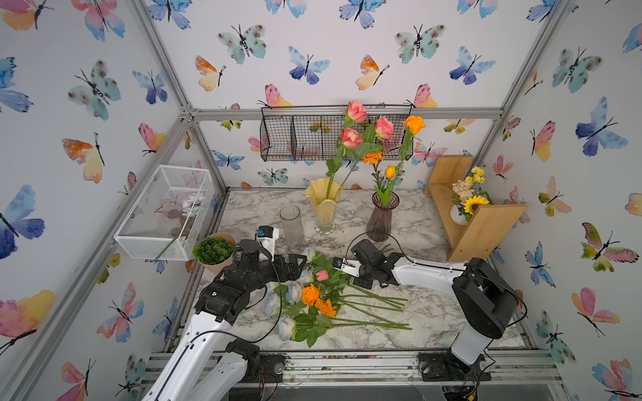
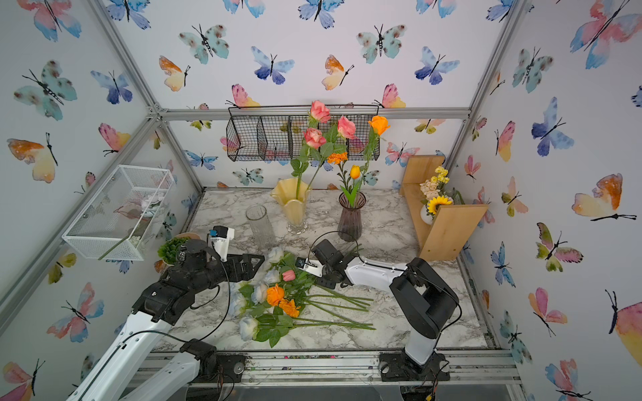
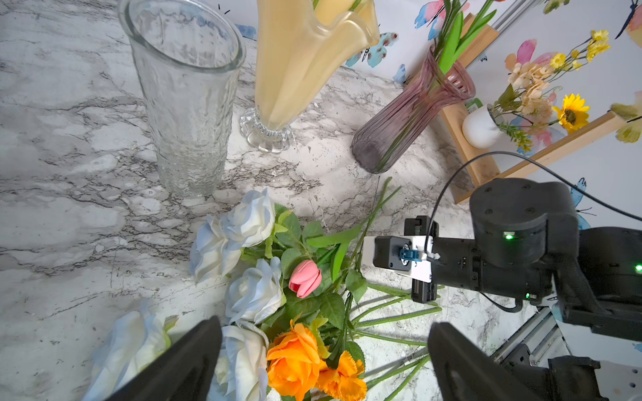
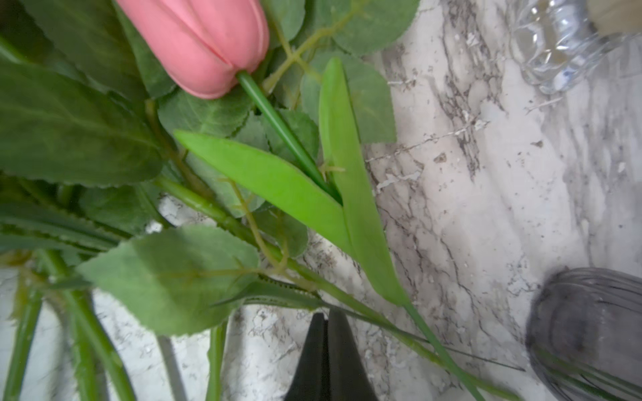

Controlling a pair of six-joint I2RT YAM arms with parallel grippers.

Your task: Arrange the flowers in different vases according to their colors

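My right gripper is shut, nothing showing between its fingers, low over leaves and stems beside a pink tulip [image 4: 214, 40]. My left gripper is open above the pile of white roses [image 3: 254, 290], orange flowers [image 3: 294, 357] and tulip [image 3: 305, 278]. The clear vase [image 3: 184, 113] stands empty. The cream vase [image 1: 321, 193] holds pink roses [image 1: 351, 137], and the purple vase [image 1: 381, 220] holds orange and yellow flowers [image 1: 390, 171].
A wooden shelf [image 1: 488, 234] with a small flower pot stands at right. A white mesh basket [image 1: 150, 234] hangs at left above a potted plant [image 1: 212, 250]. A black wire basket [image 1: 307, 137] hangs at the back.
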